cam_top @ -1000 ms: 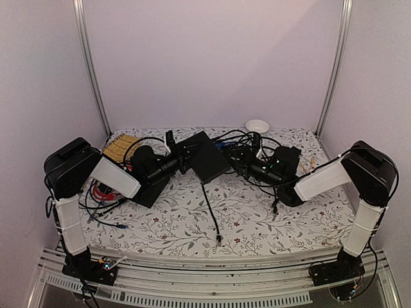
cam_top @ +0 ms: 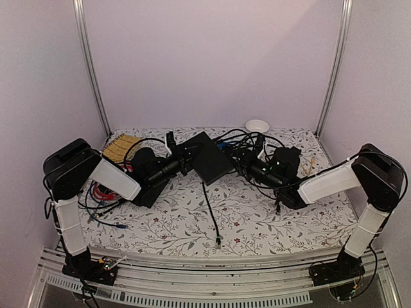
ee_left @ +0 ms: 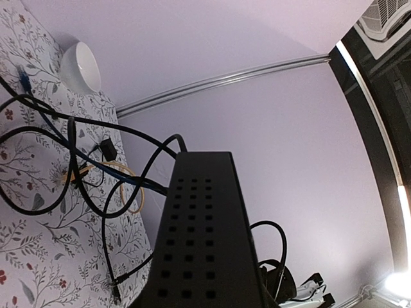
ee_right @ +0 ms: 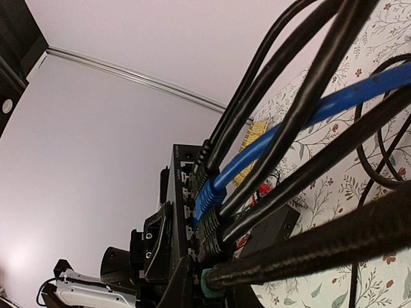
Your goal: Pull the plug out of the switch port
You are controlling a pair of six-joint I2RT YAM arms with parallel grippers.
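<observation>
A black network switch (cam_top: 213, 160) is held tilted above the table, with my left gripper (cam_top: 192, 150) shut on its left edge. In the left wrist view the vented switch casing (ee_left: 189, 237) covers that gripper's fingers. At the switch's right side is my right gripper (cam_top: 234, 158). The right wrist view shows a row of plugged-in black cables and one blue plug (ee_right: 207, 200) along the switch's port face (ee_right: 181, 212). Low in that view, my right gripper is shut on a thick black cable's plug (ee_right: 212, 282) close against the ports. Whether it is seated is hidden.
Loose black cables (ee_left: 70, 160) loop behind and right of the switch. One black cable (cam_top: 211, 212) hangs below it toward the front. A white bowl (cam_top: 257, 126) stands at the back, a yellow mat (cam_top: 121, 147) at the left. The front-right table is clear.
Both arms and the switch shifted slightly right. The dangling cable swung a little. Both grippers stayed at the switch.
</observation>
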